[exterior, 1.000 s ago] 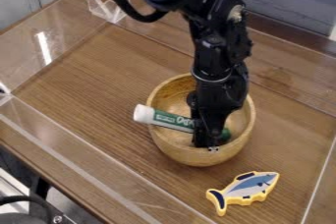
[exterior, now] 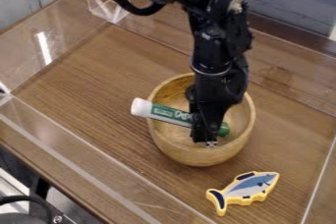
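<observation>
My black gripper [exterior: 207, 126] reaches down into a round tan bowl [exterior: 191, 149] near the middle of the table, shut on a green-and-white tube [exterior: 164, 112]. The tube lies at a slant in the bowl, its white cap end over the left rim. The fingertips are partly hidden among the tube and the dark gripper body.
A blue-and-white toy fish [exterior: 243, 191] with a yellow edge lies to the front right of the bowl. The wooden table [exterior: 85, 81] is clear to the left. A wall stands at the back right.
The gripper has shifted slightly up and left, and the tube's white end sits a little higher. The bowl and fish look unmoved.
</observation>
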